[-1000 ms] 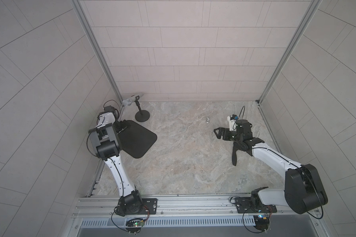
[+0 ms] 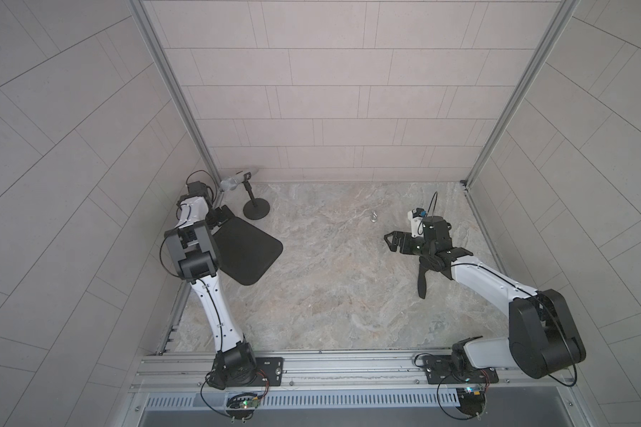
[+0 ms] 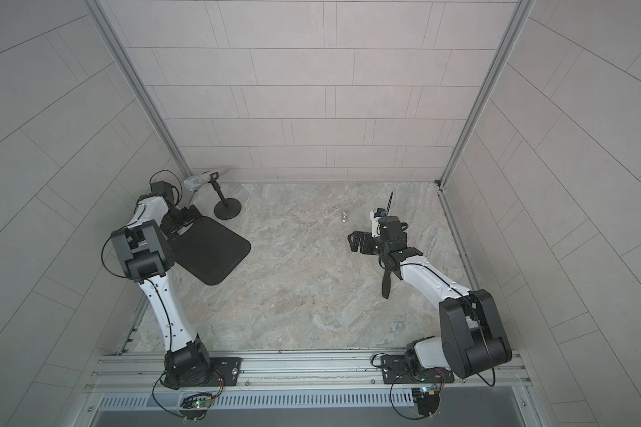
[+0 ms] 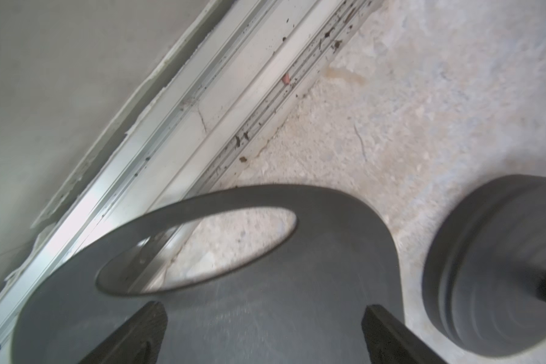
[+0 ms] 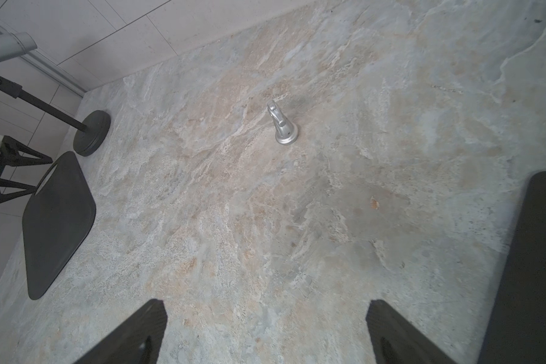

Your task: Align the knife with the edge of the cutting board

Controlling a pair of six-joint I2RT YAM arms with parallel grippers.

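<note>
The dark cutting board (image 2: 248, 249) lies flat at the far left, turned at an angle. Its oval handle hole (image 4: 236, 242) shows in the left wrist view. My left gripper is open at the board's handle end, fingers apart and nothing held. A black knife (image 2: 421, 281) lies on the table at the right, partly covered by my right arm in both top views. The long dark shape at the right edge of the right wrist view appears to be this knife (image 5: 530, 273). My right gripper is open, pointing left, with bare table between its fingers.
Close to the board's far corner, a round black stand (image 2: 256, 208) carries a grey head. A small silver object (image 5: 284, 127) stands toward the back. Metal rail (image 4: 224, 133) and wall run close beside the board's handle end. The table's middle is clear.
My left gripper has shifted slightly toward the back over the board's handle end. The right arm has drifted a little left. Board and knife look unmoved.
</note>
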